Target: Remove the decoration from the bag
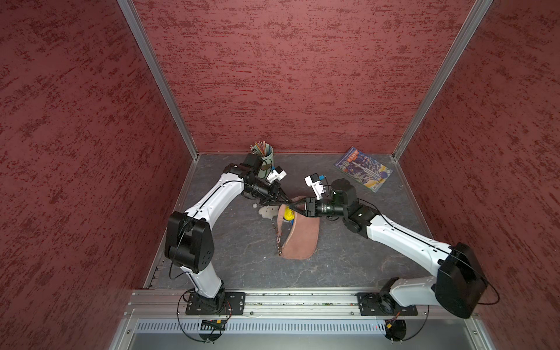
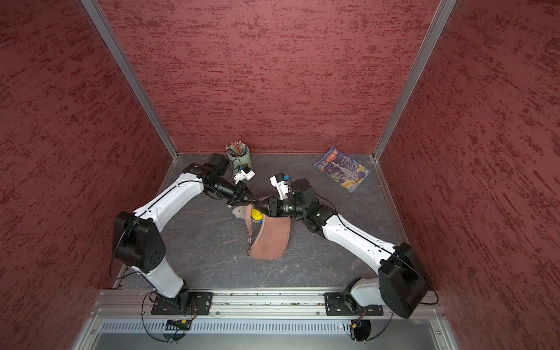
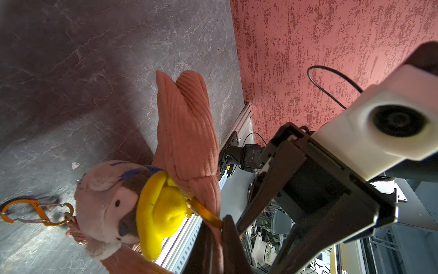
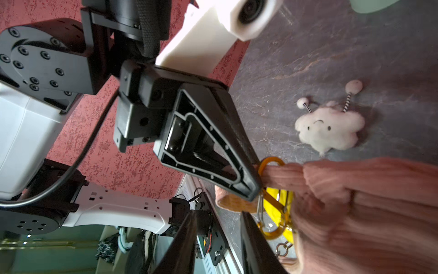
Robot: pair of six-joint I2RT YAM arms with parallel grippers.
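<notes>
The pink corduroy bag [image 1: 303,239] hangs over the table below both grippers. My left gripper is shut on the bag's pink strap [image 4: 282,175], beside an orange carabiner [image 4: 272,235] looped around it. From that carabiner hangs a small plush decoration [image 3: 107,201], pale with a yellow hat [image 3: 159,210]. My right gripper stands open close by, with nothing seen between its fingers; the carabiner is just to the right of its fingertips in the right wrist view. In the top views the right hand partly hides the bag's upper end.
A white cloud plush [image 4: 329,127] lies on the table to the left of the bag. Another orange carabiner [image 3: 36,212] shows past the plush. A pencil cup [image 1: 262,157] stands at the back, a magazine [image 1: 364,168] at back right. The front of the table is clear.
</notes>
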